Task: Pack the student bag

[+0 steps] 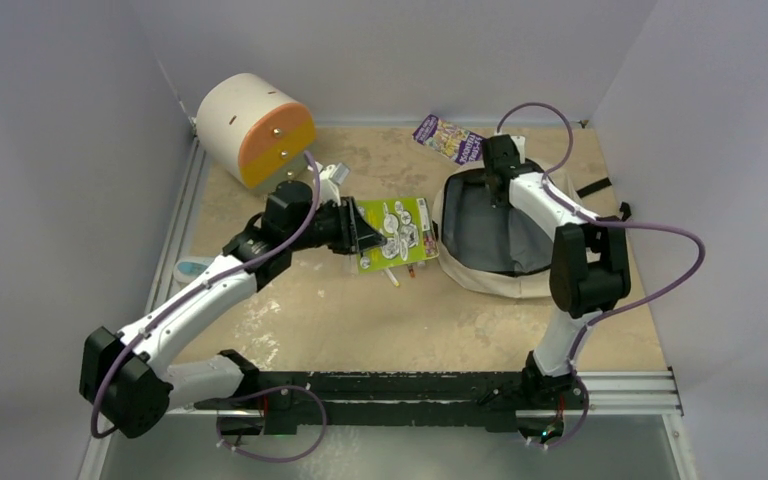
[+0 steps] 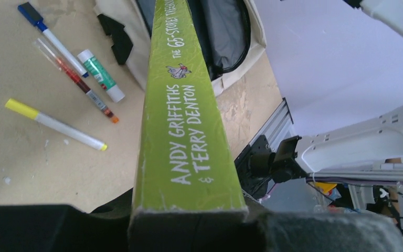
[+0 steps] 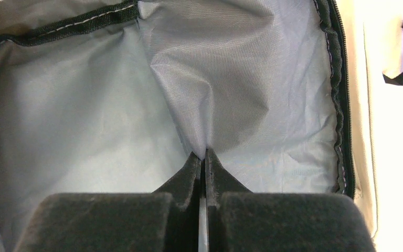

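Observation:
In the top view the open beige bag (image 1: 495, 284) lies at the right, its grey lining (image 3: 99, 121) filling the right wrist view. My right gripper is down inside the bag, shut on a pinched fold of that lining. A thick green book (image 2: 183, 142) hangs over the table just left of the bag, its spine facing the left wrist camera. My left gripper (image 1: 368, 238) is shut on the book's end. Under the book's front edge lie a yellow marker (image 2: 57, 126), a red-orange pen (image 2: 84, 86), a blue-capped marker (image 2: 57, 44) and a green glue stick (image 2: 101, 76).
A purple booklet (image 1: 448, 138) lies at the back, behind the bag. The white and orange cylindrical box (image 1: 260, 135) stands at the back left. Bare table (image 1: 390, 335) stretches across the front middle. A black strap (image 1: 594, 187) sticks out right of the bag.

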